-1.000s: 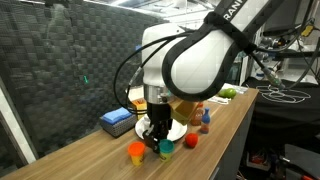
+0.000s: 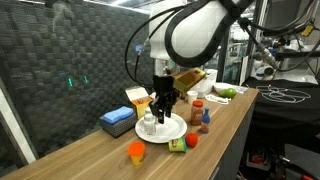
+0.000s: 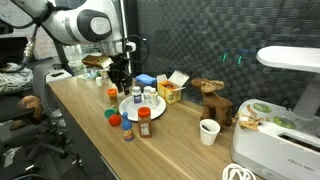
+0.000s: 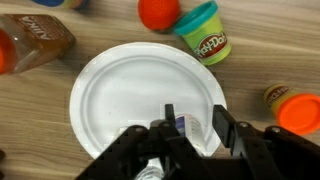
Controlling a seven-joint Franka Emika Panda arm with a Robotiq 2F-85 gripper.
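Note:
My gripper hangs over the white plate [image 4: 110, 100] with its dark fingers a little apart. A small white bottle [image 4: 188, 127] shows between them in the wrist view, close to the left finger; whether they grip it cannot be told. In exterior view 1 white bottles [image 2: 150, 123] stand on the plate's left part below my gripper [image 2: 158, 112]. A green-labelled Play-Doh can [image 4: 204, 32] lies on its side at the plate's rim. An orange-topped can [image 4: 296, 108] is apart from the plate.
Near the plate are a red ball [image 4: 158, 10] and a brown jar [image 4: 38, 42]. Behind stand a blue box [image 2: 117, 120] and a yellow box [image 3: 173, 88]. A toy moose [image 3: 212, 98] and a white cup [image 3: 209, 131] stand farther along. The table's front middle is clear.
My gripper has moved from near the green can to over the plate. The can stood upright before; now it lies on its side, a little farther right.

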